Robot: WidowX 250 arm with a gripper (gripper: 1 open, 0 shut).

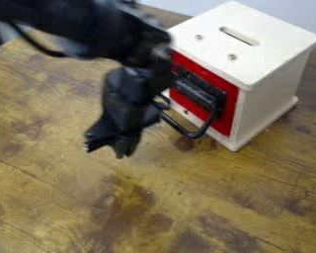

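Observation:
My gripper [121,141] hangs above the wooden table at the centre-left, blurred, with its fingertips shut and pointing down. Just to its right stands a white wooden box [264,79] with a slot on top and a red front door [220,121]. The door has a dark panel and a black looped handle, partly behind the arm. Nothing shows between my fingers.
The wooden table [68,208] is bare across the front and left. A white wall runs behind it at the top.

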